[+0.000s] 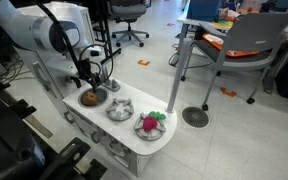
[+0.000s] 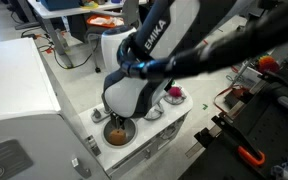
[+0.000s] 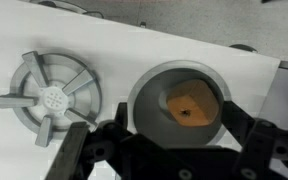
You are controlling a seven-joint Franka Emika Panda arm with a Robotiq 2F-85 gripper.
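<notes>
In the wrist view a brown, block-like object [image 3: 192,103] with a small hole lies inside a round grey sink basin [image 3: 150,118]. My gripper is above the basin, its dark fingers well apart with nothing between them. One finger [image 3: 110,139] appears left of the basin and the other to its right. From the first exterior view, the gripper [image 1: 94,84] is low over the basin [image 1: 102,95], close to the brown object [image 1: 90,99]. The second exterior view also shows the brown object [image 2: 117,137] in the basin.
A grey burner [image 1: 120,109] sits beside the basin on the white counter. A second burner [image 1: 141,131] carries a pinkish-red item [image 1: 150,124] with green beside it. The faucet [image 1: 108,72] rises behind the basin. A tall white cabinet [image 2: 29,130] stands close to the arm.
</notes>
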